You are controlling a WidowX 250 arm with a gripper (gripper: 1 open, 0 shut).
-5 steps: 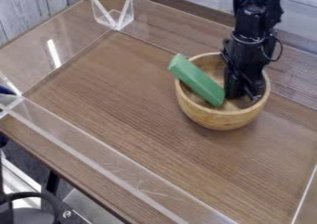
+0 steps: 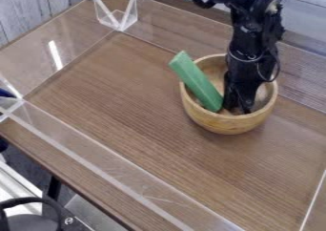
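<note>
A wooden bowl (image 2: 216,122) stands on the right half of the table, holding a green oblong object (image 2: 196,80) that leans out over its left rim. The black gripper (image 2: 242,103) reaches down into the right side of the bowl, beside the green object. Its fingertips are partly hidden and dark, so whether anything is between them is hard to see.
The wooden table (image 2: 114,120) is clear to the left and front of the bowl. A clear plastic piece (image 2: 117,15) stands at the back left. Dark equipment and cables lie at the lower left corner, off the table.
The gripper has shifted slightly left and down within the bowl, toward the green object, which sits a little more upright. The bowl has barely moved.
</note>
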